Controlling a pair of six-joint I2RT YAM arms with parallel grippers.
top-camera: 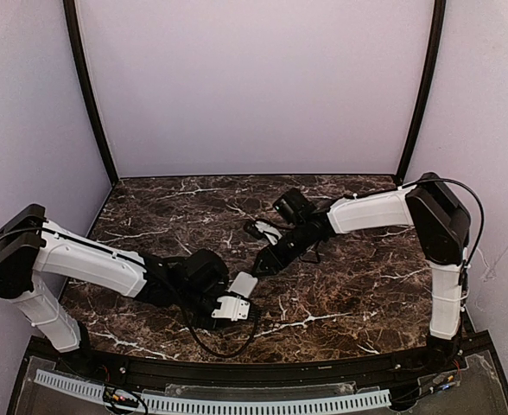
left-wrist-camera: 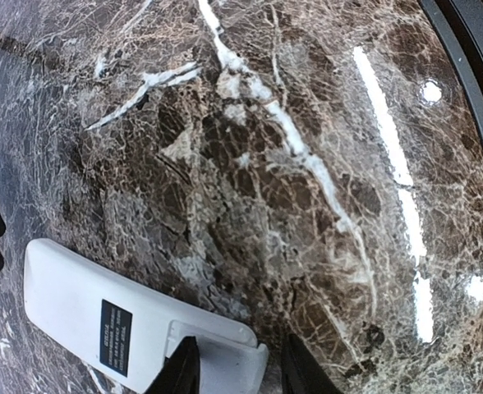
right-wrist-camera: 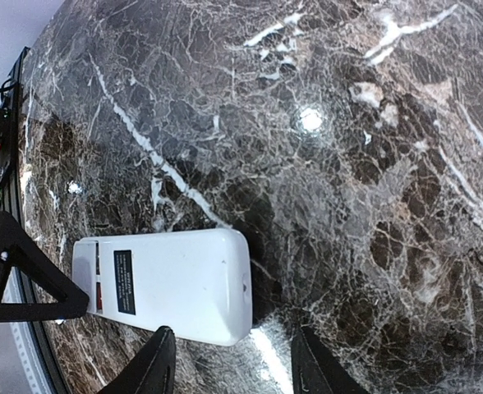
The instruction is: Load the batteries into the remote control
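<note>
The white remote control (top-camera: pixel 242 284) lies back side up on the dark marble table, with a dark label visible in both wrist views (left-wrist-camera: pixel 69 295) (right-wrist-camera: pixel 176 279). My left gripper is at one end of the remote, its fingers around the battery cover, which appears slightly apart from the body in the right wrist view. My right gripper stands open beside the other, rounded end, nothing between its fingers. In the top view both grippers face each other across the remote. No batteries can be made out.
The marble table (top-camera: pixel 349 294) is otherwise clear. A dark rail runs along the front edge (top-camera: pixel 306 367), near my left arm, and pale walls enclose the sides and back.
</note>
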